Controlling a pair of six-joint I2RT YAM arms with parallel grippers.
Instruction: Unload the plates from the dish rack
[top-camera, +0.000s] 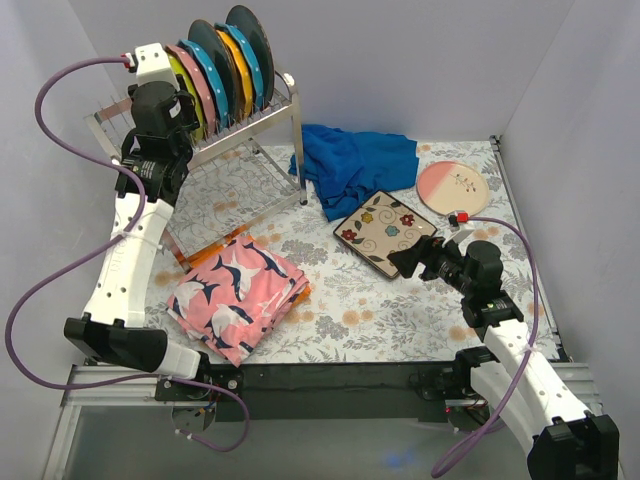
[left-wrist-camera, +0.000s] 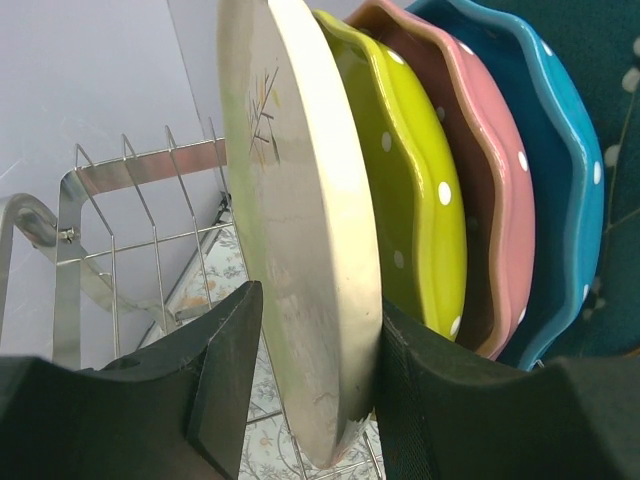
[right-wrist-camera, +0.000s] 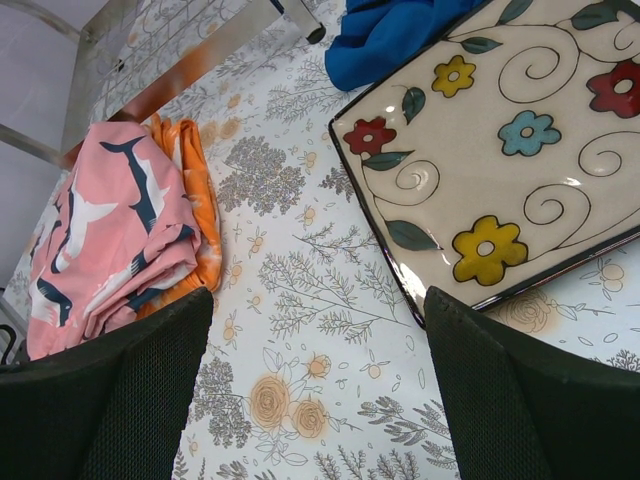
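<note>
In the left wrist view a cream plate (left-wrist-camera: 315, 190) stands on edge in the dish rack (left-wrist-camera: 150, 165). My left gripper straddles its lower rim; the right finger meets the plate, while a narrow gap shows beside the left finger, so grip is unclear. Beside it stand a lime plate (left-wrist-camera: 435, 200), a pink plate (left-wrist-camera: 500, 170) and a blue plate (left-wrist-camera: 565, 150), with darker and yellow plates (top-camera: 240, 75) beyond. My right gripper is open and empty, near a flowered rectangular plate (top-camera: 385, 232) on the table. A round pink-and-cream plate (top-camera: 453, 188) lies behind.
A pink shark-print cloth (top-camera: 240, 295) lies at the rack's front foot. A crumpled blue cloth (top-camera: 355, 165) is right of the rack. The patterned tabletop (top-camera: 360, 325) is bare at front centre. Grey walls close in both sides.
</note>
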